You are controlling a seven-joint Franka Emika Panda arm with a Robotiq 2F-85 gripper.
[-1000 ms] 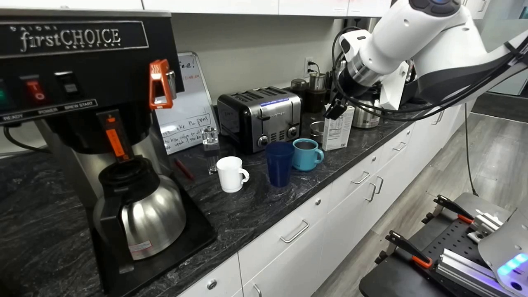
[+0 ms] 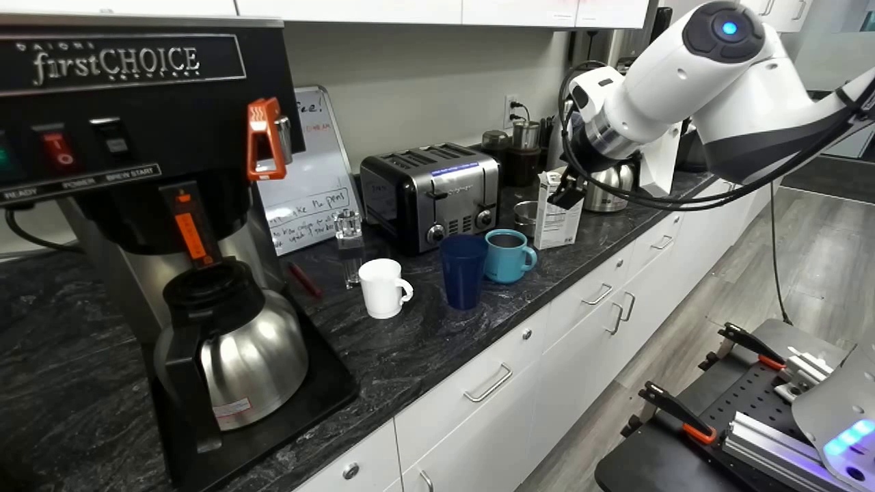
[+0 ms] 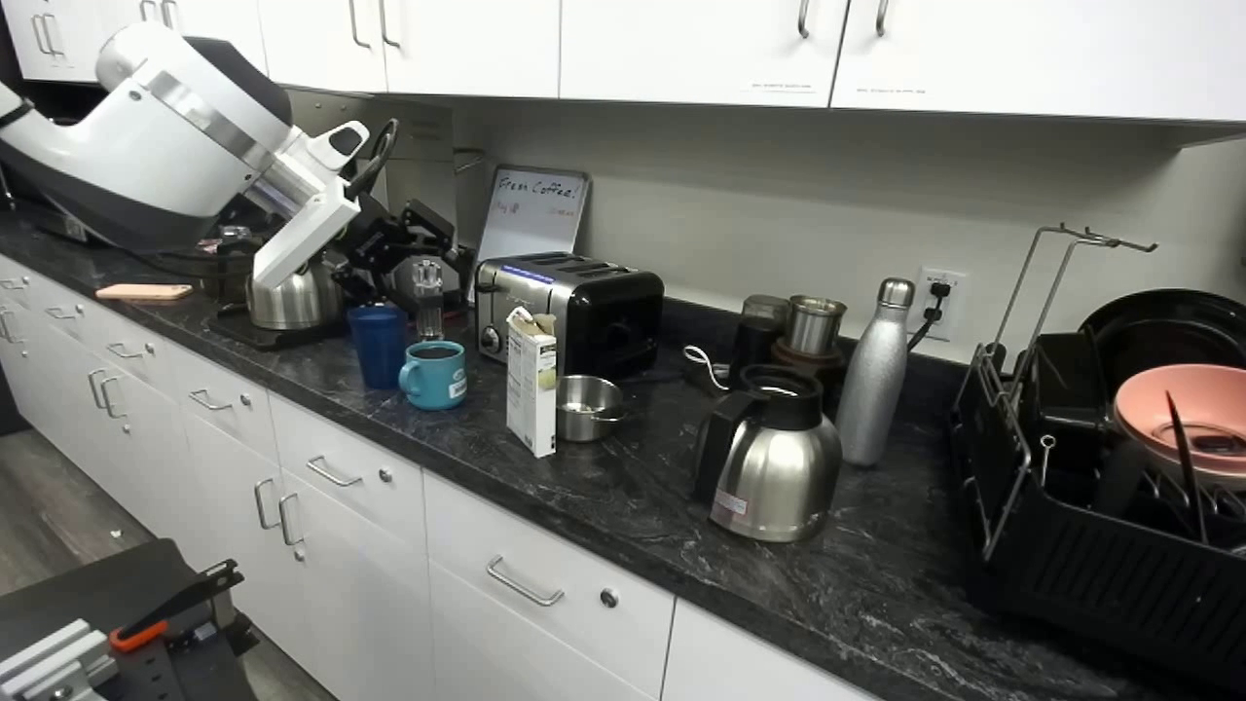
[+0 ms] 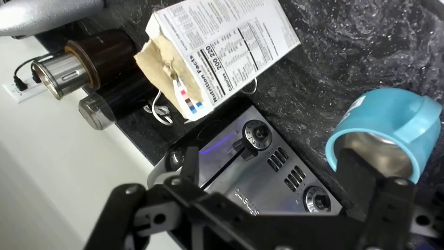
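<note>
My gripper is open, its two black fingers set wide apart with nothing held between them. The wrist view shows a silver toaster (image 4: pixel 266 179) beyond the fingers. A teal mug (image 4: pixel 374 112) lies near the right finger in that view, its rim partly covered by the fingertip. An opened white carton (image 4: pixel 237 46) fills the upper middle. From exterior view 2, the gripper (image 3: pixel 403 251) appears above the counter, left of the toaster (image 3: pixel 572 310). The teal mug (image 3: pixel 433 376) and blue cup (image 3: pixel 377 347) stand upright there, as does the carton (image 3: pixel 531 386).
A white mug (image 2: pixel 382 288) stands left of the blue cup. The coffee maker (image 2: pixel 147 106) with its steel carafe (image 2: pixel 254 361) occupies the near end. Behind the carton is a metal pot (image 3: pixel 587 409). Another carafe (image 3: pixel 777 467), a bottle (image 3: pixel 876 374) and a dish rack (image 3: pixel 1098 572) stand farther right.
Compared with a second ago, the arm and gripper sit lower and slightly to the right in exterior view 1. The counter objects have stayed in place.
</note>
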